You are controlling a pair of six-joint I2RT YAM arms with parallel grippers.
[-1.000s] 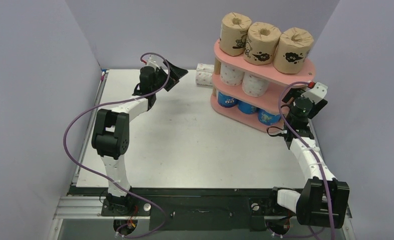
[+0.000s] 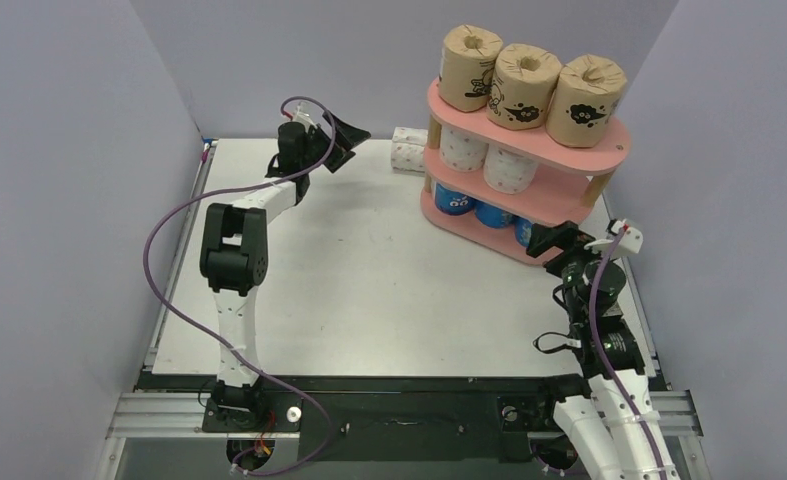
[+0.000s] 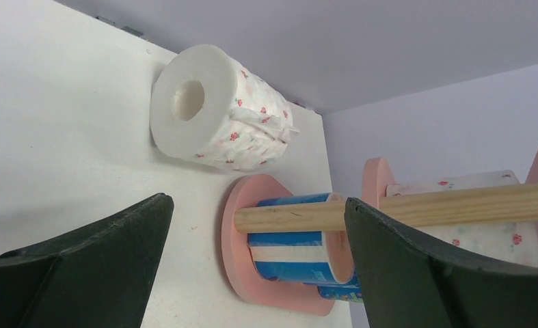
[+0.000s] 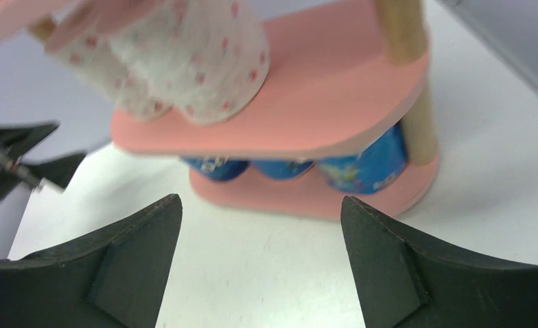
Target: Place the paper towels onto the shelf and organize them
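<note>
A white roll with red flower prints [image 3: 211, 113] lies on its side on the table, left of the pink shelf [image 2: 474, 225]. My left gripper [image 2: 354, 145] hangs open to the left of that roll, nothing between its fingers. The middle tier holds two flowered white rolls [image 2: 509, 170], with bare room on its right part. Three brown rolls [image 2: 526, 88] stand on the top tier, and three blue rolls [image 2: 455, 202] on the bottom one. Near the shelf's front right corner is my right gripper [image 2: 541, 252], its fingers apart and empty; the right wrist view is blurred.
Wooden posts [image 4: 420, 126] join the tiers at the sides. A wall [image 2: 729, 200] runs close along the right edge of the table. The table's middle and front [image 2: 369, 300] are clear.
My right gripper has drawn back from the shelf's right side toward the front and turned leftward. The left arm has shifted only slightly. The rolls have stayed put.
</note>
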